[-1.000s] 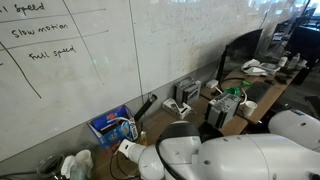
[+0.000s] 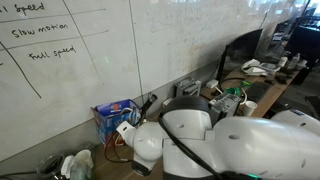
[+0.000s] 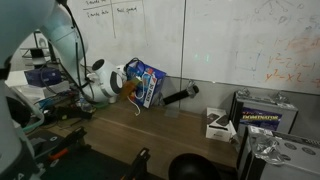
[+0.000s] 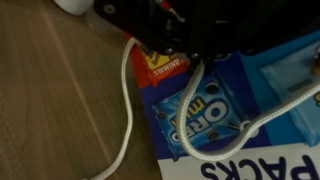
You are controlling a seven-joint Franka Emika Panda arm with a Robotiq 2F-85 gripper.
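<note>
A blue snack box (image 3: pixel 148 86) with Oreo mini packs printed on it stands tilted on the table against the whiteboard. It fills the right of the wrist view, where its printed face (image 4: pixel 222 118) is close to the camera. My gripper is shut, its dark fingers right over the box. A white cord (image 4: pixel 127 120) loops across the box and the wood, running up to the fingers; whether it is pinched between them is hidden. In exterior view 1 the arm covers part of the box (image 2: pixel 112 112).
On the table in exterior view 2 stand a black bowl (image 3: pixel 193 167), a small white box (image 3: pixel 219 124) and a Dominator box (image 3: pixel 262 116). A dark cylinder (image 3: pixel 181 95) leans near the whiteboard. Bare wood (image 3: pixel 150 128) shows in the middle.
The arm has risen and shifted in exterior view 1, now covering more of the tabletop items. The blue box has turned and stands more upright than before.
</note>
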